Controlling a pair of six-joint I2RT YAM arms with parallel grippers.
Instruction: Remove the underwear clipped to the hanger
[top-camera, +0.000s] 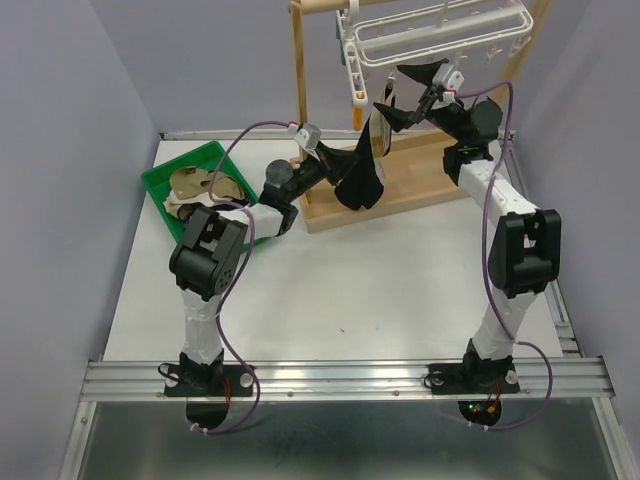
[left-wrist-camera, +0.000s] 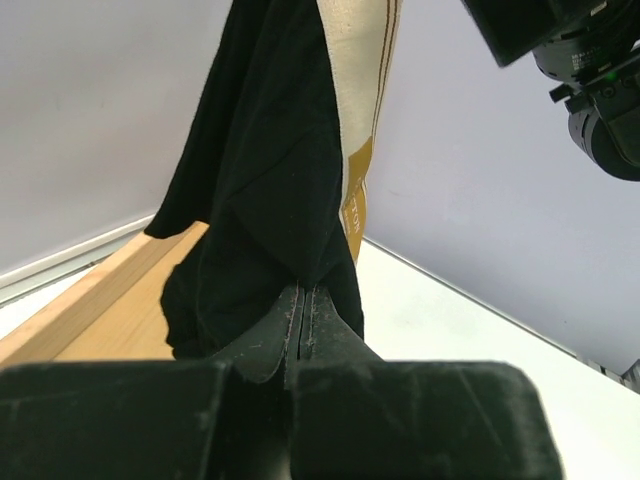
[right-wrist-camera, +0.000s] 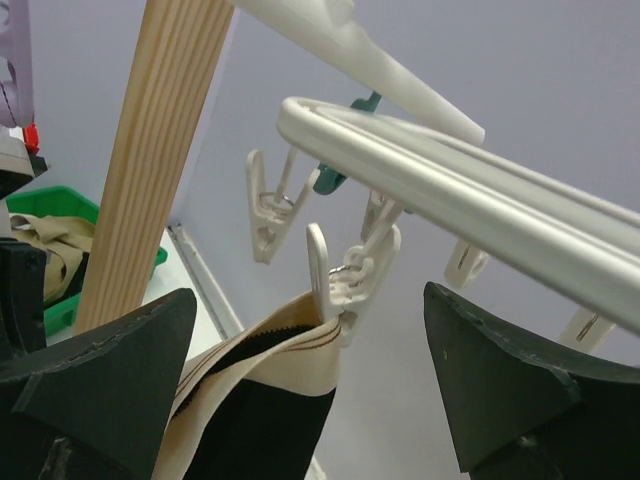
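Black underwear (top-camera: 360, 185) with a beige waistband (left-wrist-camera: 360, 60) hangs from the white hanger (top-camera: 445, 42). A white clip (right-wrist-camera: 352, 275) still grips the waistband in the right wrist view. Low on the black cloth (left-wrist-camera: 265, 190), my left gripper is shut on a thin fold, the fabric gathering toward its fingertips. My right gripper stands open, its fingers (right-wrist-camera: 500, 370) on either side of the clip and band and apart from them. From above, the right gripper (top-camera: 392, 92) is just under the hanger's left part.
A green basket (top-camera: 150, 185) holding beige and dark garments (top-camera: 205, 182) stands at the left. The wooden stand's post (top-camera: 299, 80) rises between it and the underwear. Other empty clips (right-wrist-camera: 268, 215) hang from the hanger. The table's front is clear.
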